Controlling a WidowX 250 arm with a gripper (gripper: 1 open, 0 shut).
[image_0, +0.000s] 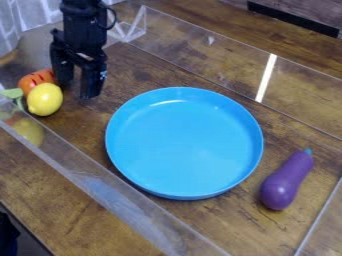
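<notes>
My black gripper hangs at the upper left with its fingers open, lowered just right of an orange carrot-like piece and a yellow lemon-like piece. Whether anything touches its fingertips is hard to tell at this size. A large blue plate lies in the middle of the wooden surface. A purple eggplant lies at the right, apart from the plate.
A clear plastic wall runs diagonally along the near left, with another along the right. The wooden surface behind the plate and around the eggplant is clear.
</notes>
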